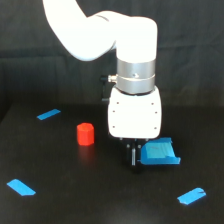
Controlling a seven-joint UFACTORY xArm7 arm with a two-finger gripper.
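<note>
A red block point(85, 134) stands on the dark table, left of the centre. My gripper point(132, 154) hangs under the white hand, to the right of the block and apart from it. Its fingers are dark against the dark table, so I cannot make out how they stand or whether anything is between them. Just right of the fingers lies a blue open box point(158, 151), its left part partly hidden behind the hand and fingers.
Blue tape strips lie on the table: one at the back left point(48, 114), one at the front left point(21, 187), and one at the front right point(192, 196). Bare table fills the front middle. A dark curtain hangs behind.
</note>
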